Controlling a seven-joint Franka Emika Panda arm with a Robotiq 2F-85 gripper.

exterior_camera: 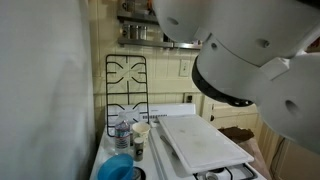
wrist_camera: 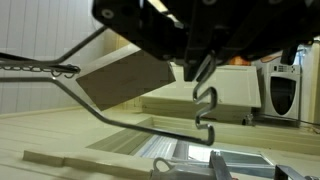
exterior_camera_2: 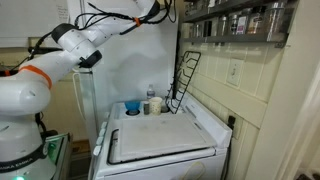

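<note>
In the wrist view my gripper is shut on a bent grey metal rod (wrist_camera: pixel 150 130). Its wavy end runs up between the fingers, while the rest loops away to the left. The rod's full shape is cut off by the frame. Exterior view 2 has the gripper (exterior_camera_2: pixel 166 12) high at the top edge, too small to read. The arm (exterior_camera: pixel 235 35) fills the upper right of exterior view 1, its gripper out of view. A black grate (exterior_camera: pixel 126 90) stands upright behind the stove; a white board (exterior_camera: pixel 200 143) covers much of the stovetop.
A blue bowl (exterior_camera: pixel 115 167), a clear bottle (exterior_camera: pixel 122 135), a cream cup (exterior_camera: pixel 141 130) and a small jar (exterior_camera: pixel 139 148) crowd the stove's left side. Spice shelves (exterior_camera_2: pixel 240 20) line the wall above. The white board's top is clear.
</note>
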